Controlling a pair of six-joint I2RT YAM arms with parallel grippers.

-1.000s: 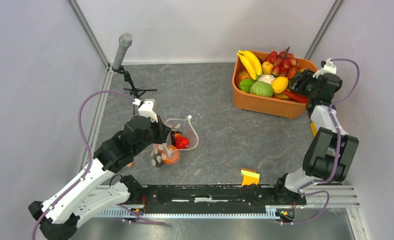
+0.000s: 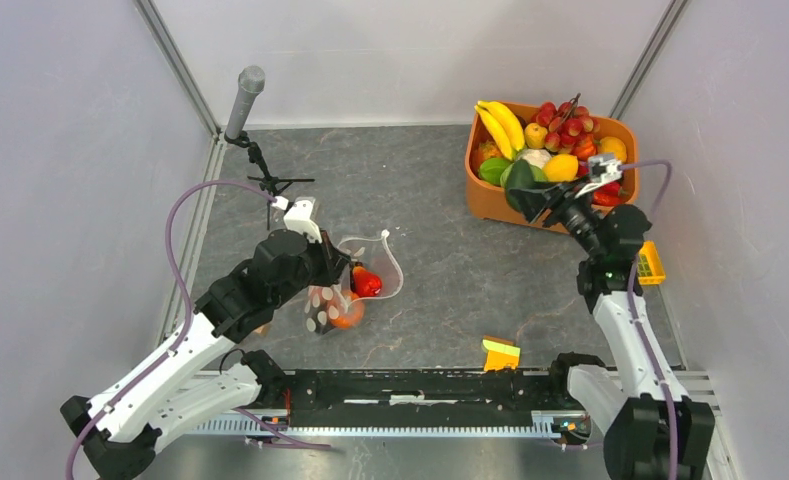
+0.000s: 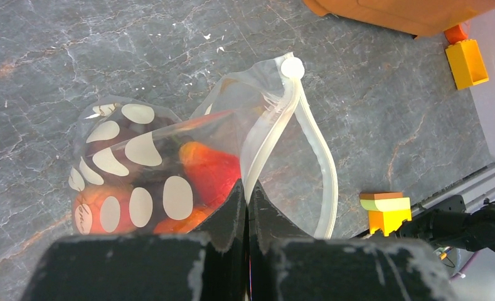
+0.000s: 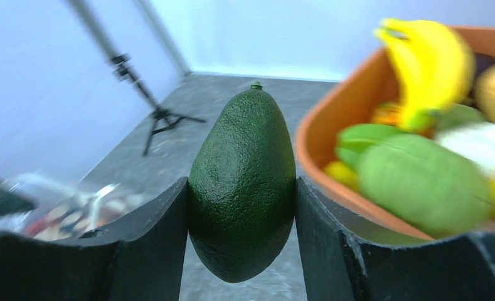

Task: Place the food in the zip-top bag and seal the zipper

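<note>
A dark green avocado (image 4: 241, 182) is clamped between the fingers of my right gripper (image 2: 536, 205), which hangs over the front of the orange bin in the top view. My left gripper is shut on the rim of the clear zip top bag (image 3: 142, 149). The bag's zipper edges (image 3: 325, 163) bow apart, so its mouth gapes on the right side. Inside it lie a red pepper (image 2: 367, 282) and an orange round food (image 2: 347, 312), partly masked by the bag's white dots. Dark food in the bag is hard to make out.
The orange bin (image 2: 505, 207) at back right holds several fruits and vegetables. Bare grey table (image 2: 435, 260) lies between bin and bag. A microphone on a tripod (image 2: 261, 165) stands at back left. Yellow blocks (image 2: 501, 355) sit at the front edge.
My right gripper has carried the avocado left across the bin to its front side. The left gripper, still on the bag, has shifted slightly right, drawing the bag's mouth with it.
</note>
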